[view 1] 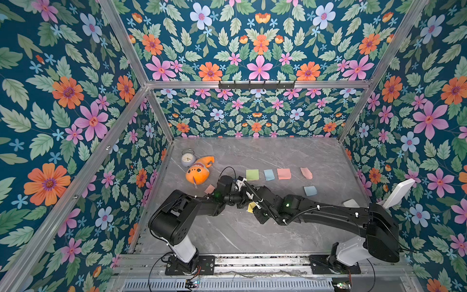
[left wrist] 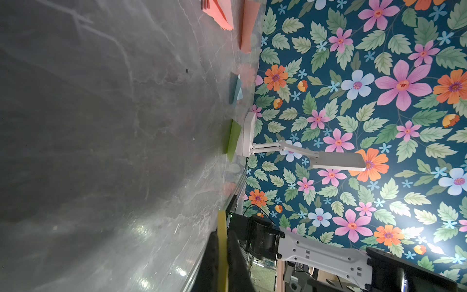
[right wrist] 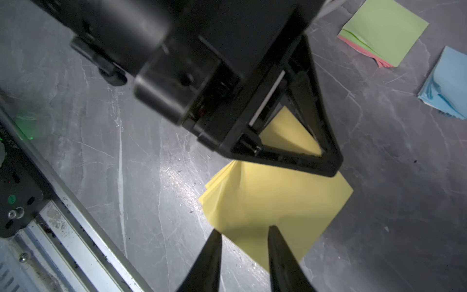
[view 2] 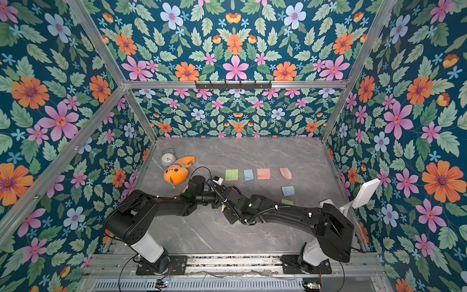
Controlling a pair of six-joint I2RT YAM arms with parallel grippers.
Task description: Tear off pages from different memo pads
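A yellow memo pad point(right wrist: 272, 204) with several lifted, curled sheets is at the table's centre, mostly hidden by both arms in the top views. My left gripper is shut, with a strip of yellow paper showing at its fingers; in the right wrist view its dark body hangs over the pad's upper part. My right gripper is part open over the pad's lower left edge, its two fingertips apart; whether paper lies between them is unclear. Green point(view 1: 252, 174), blue point(view 1: 268, 174) and pink point(view 1: 283, 173) pads lie in a row behind.
An orange plush toy point(view 1: 198, 172) and a clock point(view 1: 188, 158) stand at the back left. A loose-looking pink sheet point(view 1: 306, 172) and blue square point(view 1: 310, 190) lie to the right. A white lamp point(view 1: 399, 193) stands at the right edge. The front middle is clear.
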